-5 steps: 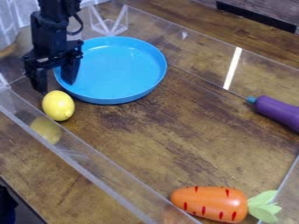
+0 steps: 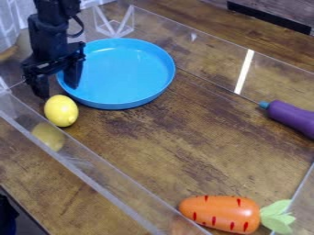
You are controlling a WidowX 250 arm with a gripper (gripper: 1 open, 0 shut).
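A black robot gripper [image 2: 53,73] hangs open at the left, its fingers low beside the left rim of a blue round tray [image 2: 123,72]. Just below the gripper a yellow lemon-like toy [image 2: 61,111] rests on the wooden surface, close to the tray's lower left. I see nothing held between the fingers.
An orange carrot toy [image 2: 227,213] lies at the bottom right and a purple eggplant toy [image 2: 292,117] at the right. Clear plastic walls edge the workspace. The wooden middle [image 2: 166,147] is bare.
The gripper has shifted very slightly; the toys and tray look unchanged.
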